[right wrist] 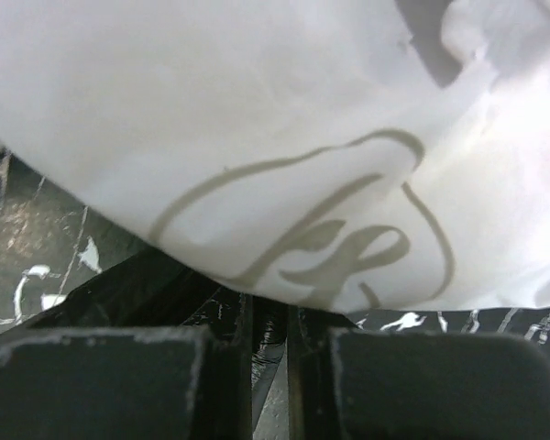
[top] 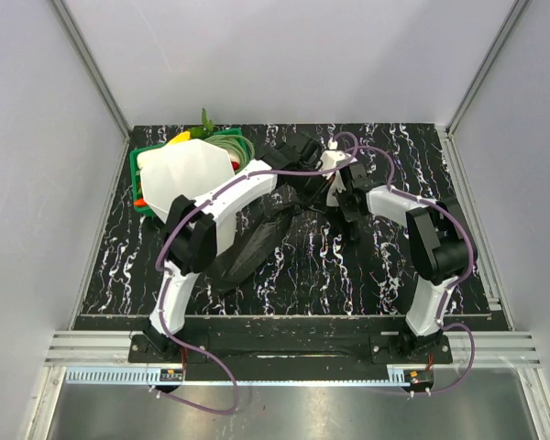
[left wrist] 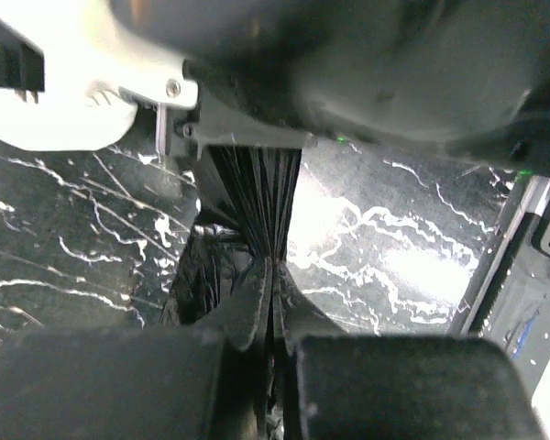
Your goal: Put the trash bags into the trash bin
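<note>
A black trash bag (top: 252, 249) stretches from below the grippers toward the lower left; in the left wrist view its gathered plastic (left wrist: 257, 202) runs into my left gripper, which is shut. My right gripper is shut on black bag plastic (right wrist: 147, 289); a white sheet or bag with a printed logo (right wrist: 312, 119) fills most of that view above it. In the top view both grippers meet at centre right. A white container (top: 179, 174), perhaps the bin, stands at the left, partly behind my left arm.
A green basket (top: 136, 202) with vegetables, including a bundle of long green beans, sits at the back left, behind the white container. The marble table (top: 312, 284) is clear toward the front centre and at the far left.
</note>
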